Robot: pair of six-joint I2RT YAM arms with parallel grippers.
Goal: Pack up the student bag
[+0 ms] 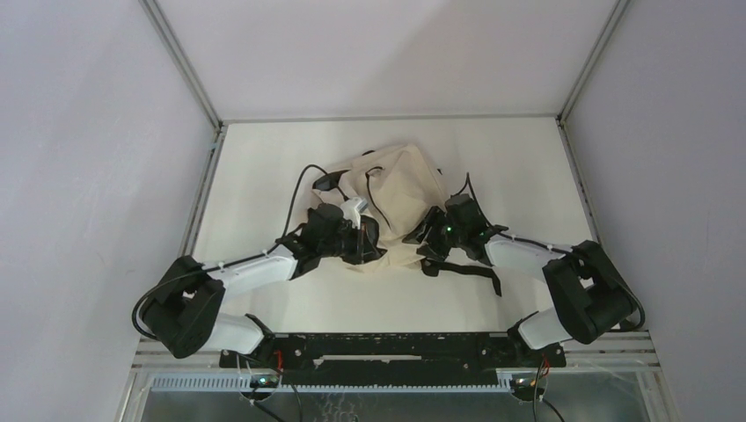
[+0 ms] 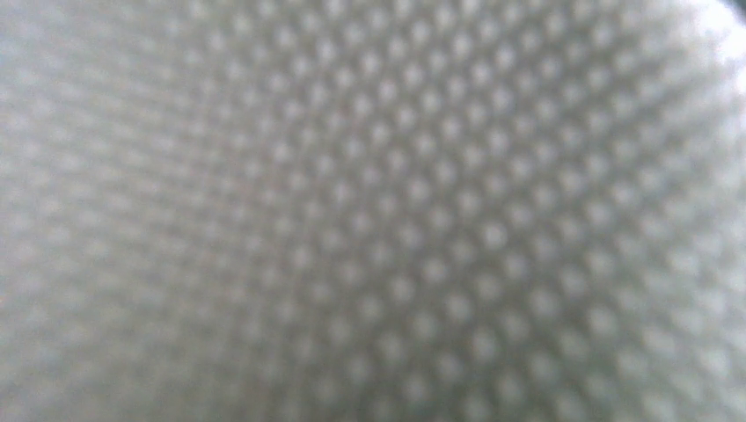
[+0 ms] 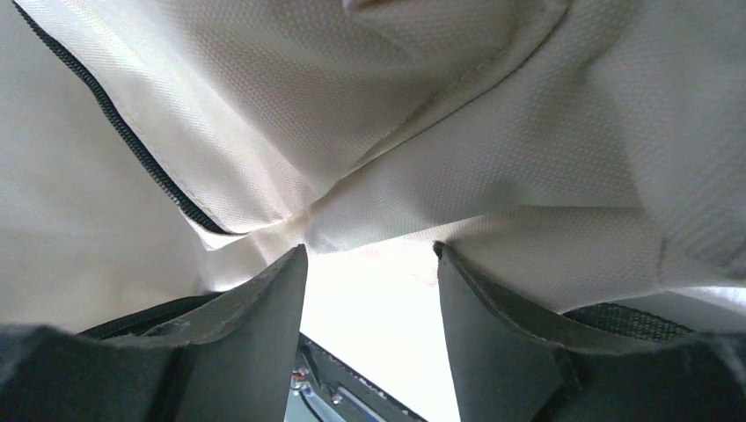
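Note:
A beige cloth bag (image 1: 406, 189) with black straps and zips lies rumpled across the middle of the table in the top view. My left gripper (image 1: 366, 250) is low over its front left part and shut; what its fingers touch is hidden. Blurred woven fabric (image 2: 396, 211) fills the whole left wrist view, very close to the lens. My right gripper stands open at the bag's front right edge. Folds of the bag (image 3: 493, 158) lie just beyond its fingertips, and white table shows between the fingers.
A black strap (image 1: 471, 269) trails from the bag onto the table (image 1: 387, 303), under the right arm. My left arm's dark cable (image 1: 297, 195) loops up at the bag's left. Bare table lies on both sides and along the front.

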